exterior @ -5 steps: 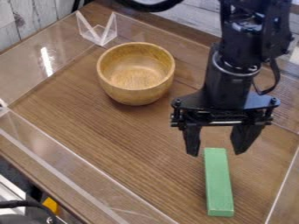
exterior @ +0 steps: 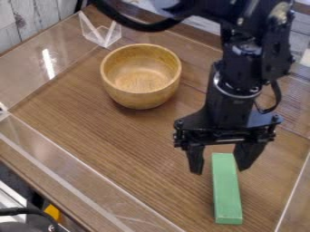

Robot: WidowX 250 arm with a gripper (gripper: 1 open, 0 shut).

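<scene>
The black gripper (exterior: pixel 220 152) hangs over the near right part of the wooden table, open, with its two fingers spread wide above the upper end of a green rectangular bar (exterior: pixel 227 192). The bar lies lengthwise on the table, with nothing gripped. A tan round bowl (exterior: pixel 141 77) sits at the back left of the arm.
The wooden table (exterior: pixel 91 154) is clear on the left and in the middle. A clear angular object (exterior: pixel 98 29) stands at the back left corner. Low walls or rails edge the table.
The gripper has shifted slightly left and down toward the green bar; the bar and bowl look unmoved.
</scene>
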